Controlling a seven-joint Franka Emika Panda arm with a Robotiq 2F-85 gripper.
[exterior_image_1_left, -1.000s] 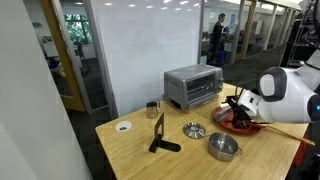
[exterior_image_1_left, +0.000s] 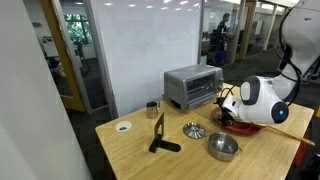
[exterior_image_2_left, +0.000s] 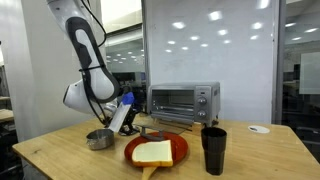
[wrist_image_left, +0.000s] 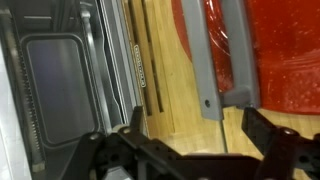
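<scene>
My gripper stands open in the wrist view, its dark fingertips wide apart at the lower edge. A grey bar-like utensil (wrist_image_left: 207, 70), bent at its near end, reaches from the top of that view into the space ahead of the fingers; whether it touches them I cannot tell. Behind it is the red plate (wrist_image_left: 290, 60). In exterior view 2 the plate (exterior_image_2_left: 178, 147) carries a slice of bread (exterior_image_2_left: 153, 152) at its front. From the first exterior view, the gripper is low near the plate's far side, partly hidden by the arm.
A silver toaster oven (exterior_image_1_left: 192, 86) stands behind the plate, close to the gripper. A steel pot (exterior_image_1_left: 223, 147) and a small metal dish (exterior_image_1_left: 194, 130) lie to the left in exterior view 1. A black cup (exterior_image_2_left: 214, 150) is beside the plate. The table's left front is mostly clear.
The white arm has moved left in exterior view 1, shifting its wrist with it. The plate, pot and oven have stayed in place.
</scene>
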